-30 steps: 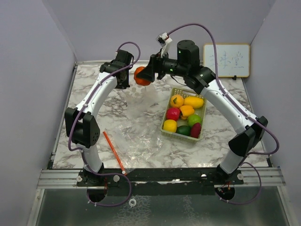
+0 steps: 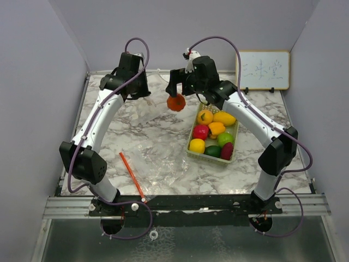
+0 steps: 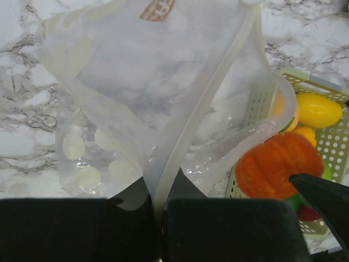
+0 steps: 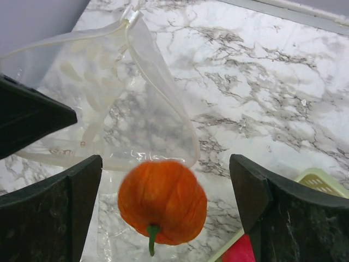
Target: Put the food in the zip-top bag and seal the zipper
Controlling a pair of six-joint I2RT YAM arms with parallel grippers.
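Note:
My left gripper is shut on the rim of a clear zip top bag [image 3: 163, 60], which hangs with its mouth spread in the left wrist view. An orange pumpkin [image 4: 162, 203] with a green stem is between the fingers of my right gripper in the right wrist view, apart from both. That gripper is open. In the top view the pumpkin [image 2: 176, 102] is just below the right gripper's dark fingers [image 2: 173, 87], to the right of the bag [image 2: 146, 112] and outside it. It does not touch the table.
A pale green basket [image 2: 192, 143] of several toy fruits and vegetables stands right of centre. Another clear bag [image 2: 158, 164] lies flat at the front, beside a red-orange strip [image 2: 132, 176]. A whiteboard [image 2: 265, 70] stands at the back right.
The pumpkin, earlier in the right gripper at the bag's mouth, is now lower and further right. The right gripper has opened. My left gripper has shifted left with the bag's rim.

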